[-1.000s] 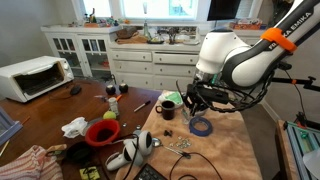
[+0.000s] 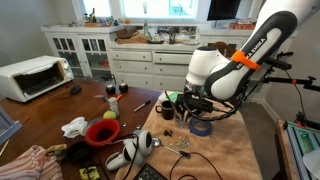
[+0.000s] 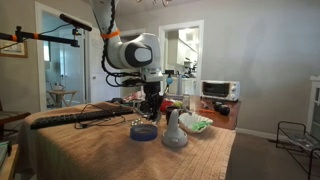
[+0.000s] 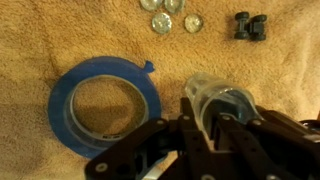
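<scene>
My gripper is at the lower right of the wrist view, its dark fingers at the near side of a clear cup [image 4: 224, 98]. How far the fingers stand apart, and whether they touch the cup, is hard to make out. A roll of blue tape [image 4: 62, 112] lies flat to the left of the cup, apart from it. In the first exterior view the gripper [image 2: 182, 112] is low over the table, just left of the blue tape [image 2: 201, 128]. The second exterior view shows the gripper [image 3: 153, 112] above and behind the tape [image 3: 144, 132].
Small clear discs [image 4: 162, 22] and a black part [image 4: 250, 26] lie beyond the cup. A dark mug [image 2: 167, 110], a red bowl [image 2: 101, 132] and a white device [image 2: 130, 152] stand to the left. A grey cone-shaped object [image 3: 174, 130] is beside the tape.
The arm has swung slightly to the left in the first exterior view, and its gripper looks a little nearer the table. The tape and the surrounding items appear unmoved.
</scene>
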